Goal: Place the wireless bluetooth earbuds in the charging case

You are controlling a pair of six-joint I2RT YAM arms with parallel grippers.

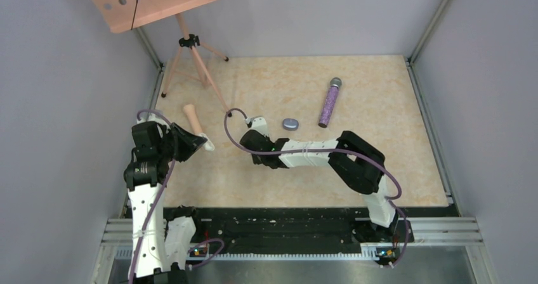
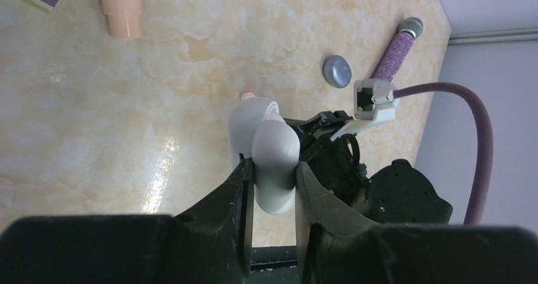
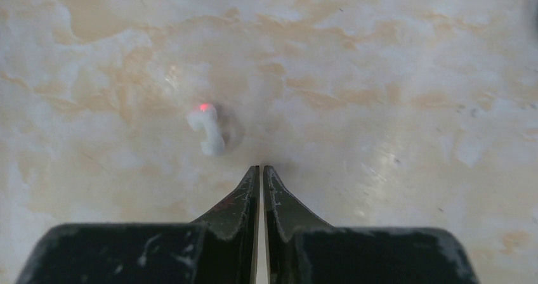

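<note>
My left gripper is shut on a rounded white charging case [image 2: 276, 160], held above the table; the same case [image 1: 208, 145] shows at the left in the top view. A small white curved earbud [image 3: 211, 132] with a red light lies on or just over the tabletop. It is blurred, ahead and left of my right fingertips and apart from them. My right gripper is shut, only a thin gap showing and nothing between its fingers. In the left wrist view the earbud [image 2: 247, 96] peeks out beyond the case, which hides my right fingers.
A purple microphone [image 1: 329, 103] and a small grey-blue oval object [image 1: 290, 124] lie farther back. A peach-coloured cylinder [image 1: 192, 118] lies near the left gripper, and the peach stand [image 1: 204, 68] rises behind. The table's right side is clear.
</note>
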